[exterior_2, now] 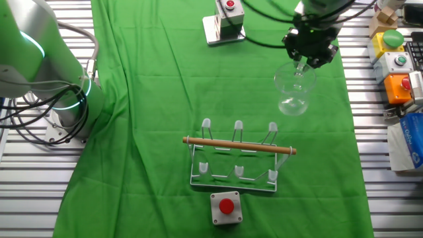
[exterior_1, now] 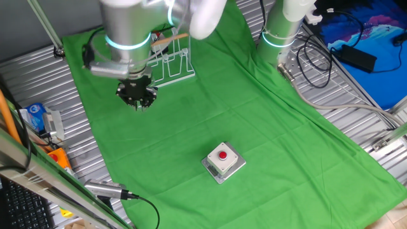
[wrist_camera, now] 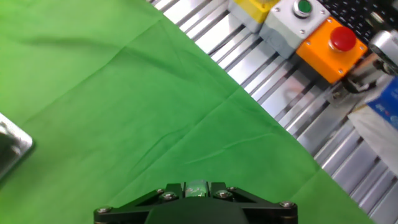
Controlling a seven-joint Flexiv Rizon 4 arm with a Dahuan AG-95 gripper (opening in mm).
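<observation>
In exterior view 2, my gripper (exterior_2: 301, 64) is over the green cloth, near its right side. A clear drinking glass (exterior_2: 293, 106) shows just below the fingertips and seems to hang from them. Its outline is faint, and whether it touches the cloth I cannot tell. The wrist view has my gripper closed around a small, clear, greenish piece at the bottom edge; the rest of the glass is hidden there. A white wire rack (exterior_2: 232, 188) with a wooden bar (exterior_2: 239, 144) stands apart from the glass.
A red-button box (exterior_1: 222, 159) sits on a metal plate; another red button (exterior_2: 227, 206) is close beside the rack. Button boxes (wrist_camera: 333, 50) line the metal table beyond the cloth's edge. My own arm's base (exterior_1: 280, 38) stands at the left. Mid-cloth is clear.
</observation>
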